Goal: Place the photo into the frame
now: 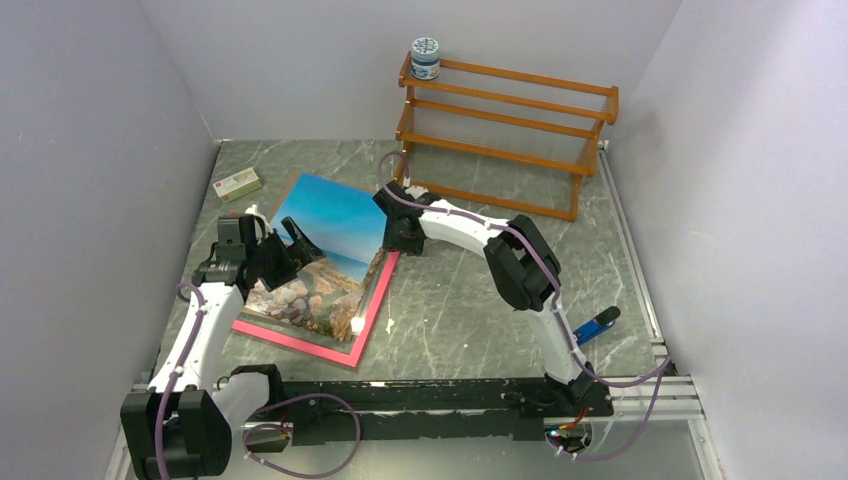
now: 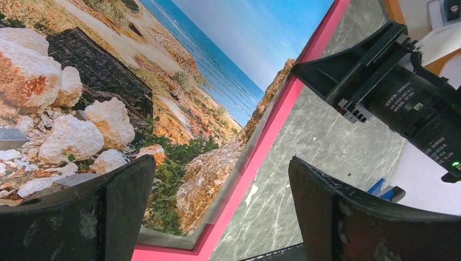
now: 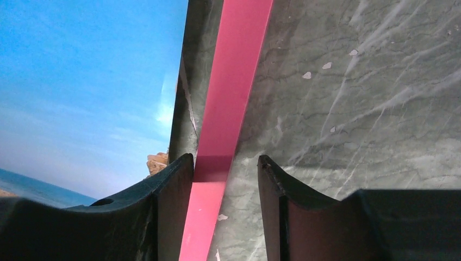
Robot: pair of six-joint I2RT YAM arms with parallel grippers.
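Note:
The photo (image 1: pixel 335 225), a beach with blue sky and pale rocks, lies over the pink frame (image 1: pixel 300 343), covering its left and back sides. A narrow gap shows between the photo's edge and the frame's right side (image 3: pixel 231 81). Above the photo, my left gripper is open with nothing held, its fingers apart over the rocky part and the table. My right gripper is part open around the frame's right side: its left finger (image 3: pixel 174 185) is at the inner edge, by the photo, and its right finger (image 3: pixel 272 190) stands off the outer edge. The left arm hides part of the frame's left side.
A wooden rack (image 1: pixel 500 90) bearing a jar (image 1: pixel 425 60) stands at the back. A small box (image 1: pixel 236 184) lies beyond the frame at back left. A blue-and-black tool (image 1: pixel 597 325) rests at front right. Table right of the frame is mostly clear.

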